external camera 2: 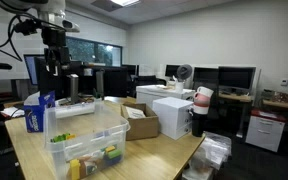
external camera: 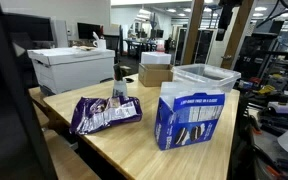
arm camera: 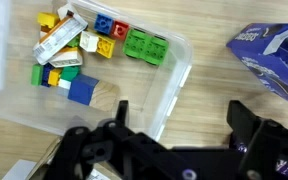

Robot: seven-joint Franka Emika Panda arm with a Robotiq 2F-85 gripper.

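My gripper is open and empty, its two fingers wide apart in the wrist view. It hangs high above the clear plastic bin [arm camera: 176, 80], over the bin's right side and the bare table. Inside the bin lie a green block [arm camera: 145, 46], a blue block [arm camera: 103, 23], an orange block [arm camera: 105, 47], a white packet [arm camera: 59, 38] and a blue-and-tan piece [arm camera: 92, 93]. A blue-and-white open box [external camera: 189, 120] stands on the table, and a purple bag [external camera: 106, 114] lies flat beside it.
A grey bottle [external camera: 119, 82] stands behind the bag. Cardboard boxes [external camera 2: 139, 122] and a white storage box [external camera 2: 172, 117] sit farther along the table. Bare tabletop [external camera 2: 164, 158] shows beside the bin.
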